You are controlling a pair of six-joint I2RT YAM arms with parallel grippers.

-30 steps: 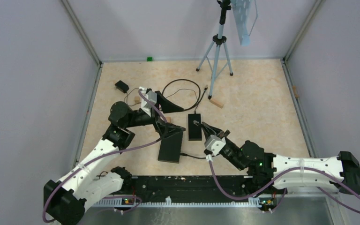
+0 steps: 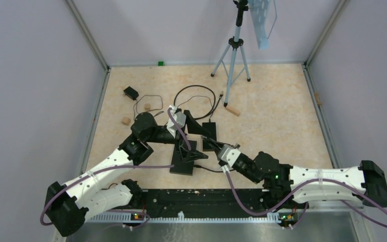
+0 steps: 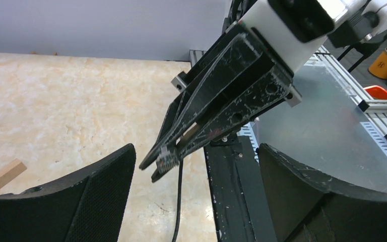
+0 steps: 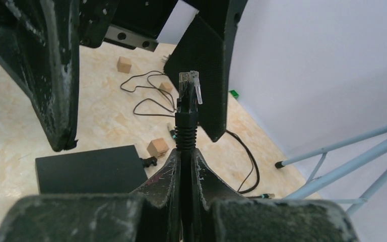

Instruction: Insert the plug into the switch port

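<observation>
A clear-tipped network plug (image 4: 188, 93) with a black boot sticks out from my right gripper, which is shut on it and its cable. In the left wrist view the same plug (image 3: 167, 159) shows at the tips of the right gripper, between the spread fingers of my left gripper. That left gripper is open and apart from the plug. From above, the left gripper (image 2: 200, 140) reaches around the right gripper's tip (image 2: 204, 139). Two black boxes lie on the table: a larger one (image 2: 182, 167) and a smaller one (image 2: 209, 128); no port opening shows.
A tripod (image 2: 236, 50) stands at the back. Small wooden blocks (image 2: 126, 121), a black adapter (image 2: 131, 93) and a coiled black cable (image 2: 196, 86) lie on the table. The right side of the table (image 2: 277, 121) is clear.
My left arm has moved right, bringing its open fingers around the plug. The right gripper has shifted slightly left, still holding the plug.
</observation>
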